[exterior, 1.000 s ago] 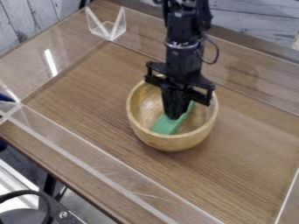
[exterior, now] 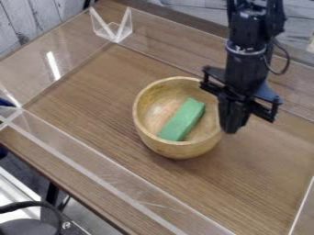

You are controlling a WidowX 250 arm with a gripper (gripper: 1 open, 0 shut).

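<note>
A round tan wooden bowl (exterior: 153,115) sits on the wooden table, with a green block (exterior: 183,119) lying inside it toward the right. My gripper (exterior: 234,121) hangs low just past the bowl's right rim, pointing down. It is shut, and nothing shows between its fingers.
The wooden table (exterior: 86,101) is clear to the left and in front of the bowl, and to the right below the gripper. A white wire-like holder (exterior: 110,27) stands at the back left. A dark cable and base show at the bottom left.
My gripper has moved from over the bowl's interior to the right, outside its rim. The green block is now more fully visible in the bowl.
</note>
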